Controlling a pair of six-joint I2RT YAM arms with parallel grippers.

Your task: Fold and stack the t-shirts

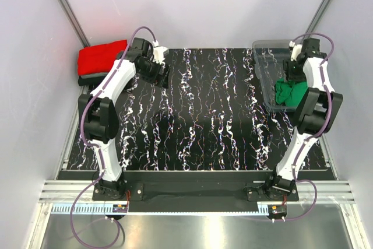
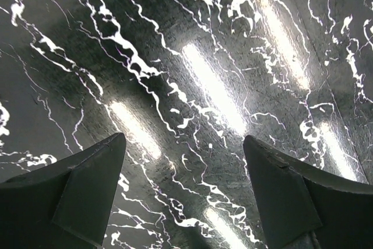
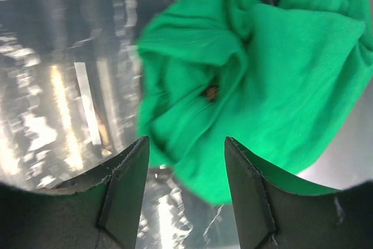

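Observation:
A crumpled green shirt (image 1: 287, 91) lies in the clear bin (image 1: 265, 68) at the right. Over it hovers my right gripper (image 1: 294, 71), part open, with green cloth below and between its fingertips in the right wrist view (image 3: 186, 144); nothing visible is held. My left gripper (image 1: 159, 75) hangs open over bare black marbled table left of centre; the left wrist view (image 2: 184, 150) shows only tabletop between its fingers. A folded red shirt (image 1: 100, 56) lies on top of a dark stack at the back left.
The middle of the marbled table (image 1: 204, 121) is bare. Walls bound the back and both sides.

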